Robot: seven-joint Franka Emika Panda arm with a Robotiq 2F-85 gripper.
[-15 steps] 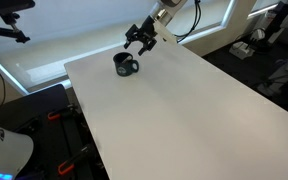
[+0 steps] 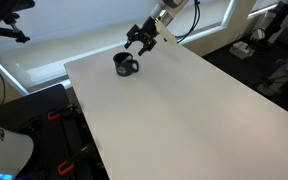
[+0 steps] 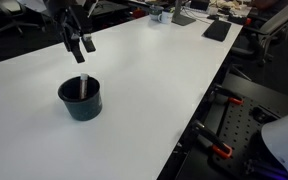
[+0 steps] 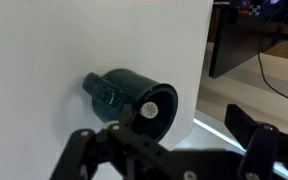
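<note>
A dark green mug [image 2: 126, 64] stands upright near the far left corner of the white table; its handle [image 4: 103, 92] shows in the wrist view. Leaning inside it is a slim, pale stick-like object [image 3: 83, 85], whose top pokes up to about the rim. The wrist view shows only the round light end of the stick [image 4: 149, 110] within the dark opening. My gripper [image 3: 82, 49] is open and empty, held higher than the mug and apart from it. Its black fingers [image 4: 250, 136] frame the lower part of the wrist view.
Most of the white table [image 2: 184, 110] is bare. A black stand [image 3: 246, 120] with red-marked parts borders one side. Cups [image 3: 156, 13] and a dark flat item [image 3: 217, 30] lie far back in the second exterior view.
</note>
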